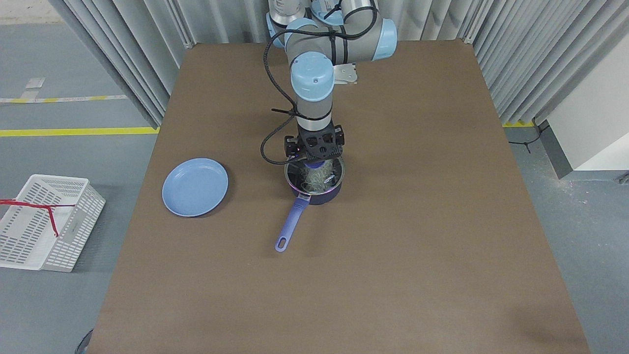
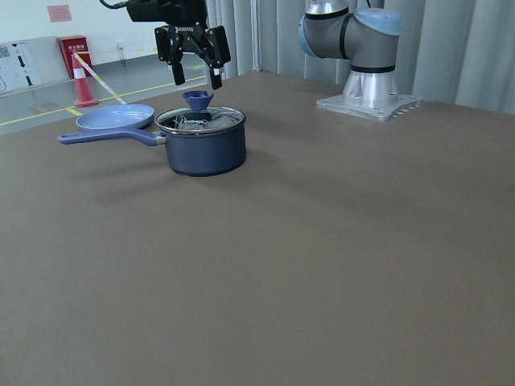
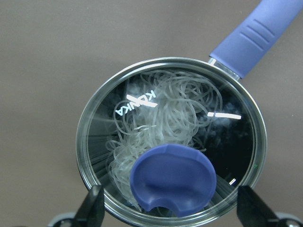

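Note:
A dark blue saucepan (image 2: 205,154) with a long purple-blue handle (image 1: 291,223) stands on the brown table (image 1: 413,248), covered by a glass lid (image 3: 235,142) with pale noodle-like strands showing through. On the lid is a blue knob (image 3: 173,177). My gripper (image 2: 194,72) hangs just above this knob, fingers apart on either side and not touching it; in the wrist view both fingertips show at the bottom edge, with the knob between and beyond them.
A blue plate (image 1: 194,188) lies to the pan's left in the front view. A white basket (image 1: 71,242) stands on the floor beyond the table's left side. The table's front and right are clear.

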